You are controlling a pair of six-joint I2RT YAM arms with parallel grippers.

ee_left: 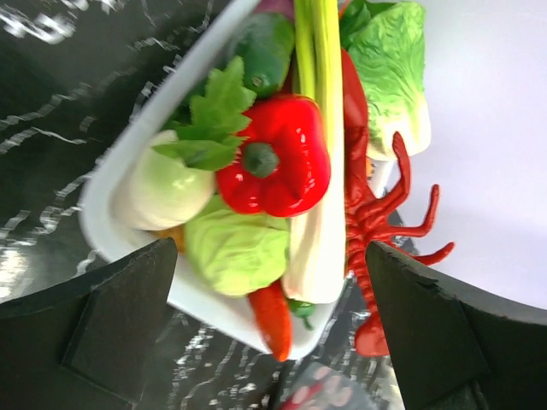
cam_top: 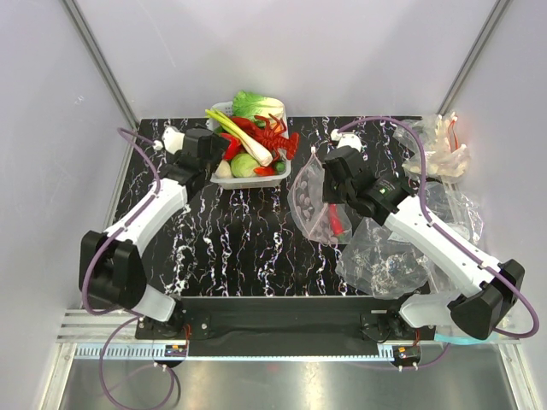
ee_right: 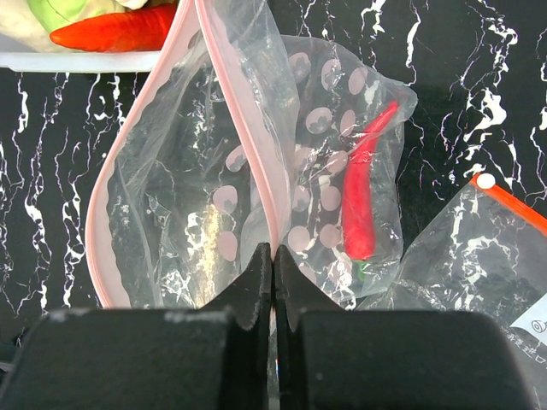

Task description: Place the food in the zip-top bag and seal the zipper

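A white basket (cam_top: 248,181) of food stands at the back centre, holding a red pepper (ee_left: 282,162), cabbage (ee_left: 235,252), celery, greens and a lobster (cam_top: 278,141). My open left gripper hangs over its left side, nothing between its fingers. A clear zip bag (ee_right: 197,213) with a red chili (ee_right: 359,201) inside lies right of the basket, its pink zipper edge raised. My right gripper is shut on that edge of the bag.
More clear bags (cam_top: 380,260) lie at the right front, and a bundle of bags (cam_top: 444,149) at the back right. The front left of the table is clear.
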